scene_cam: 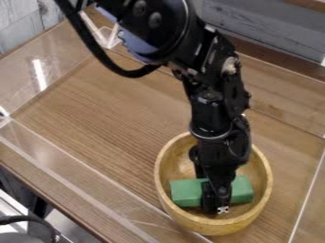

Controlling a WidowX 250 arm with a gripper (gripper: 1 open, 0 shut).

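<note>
A yellow round bowl (pixel 170 180) stands at the lower right of the camera view with a green block (pixel 187 193) lying in it. The black gripper (pixel 219 190) reaches down into the bowl over the middle of the block, its fingertips at the block. The fingers look closed on the green block, though their tips are partly hard to make out against it.
The wooden tabletop (pixel 89 123) is bare to the left of the bowl and behind it. A pale raised edge runs along the back right. Dark cables show at the lower left corner.
</note>
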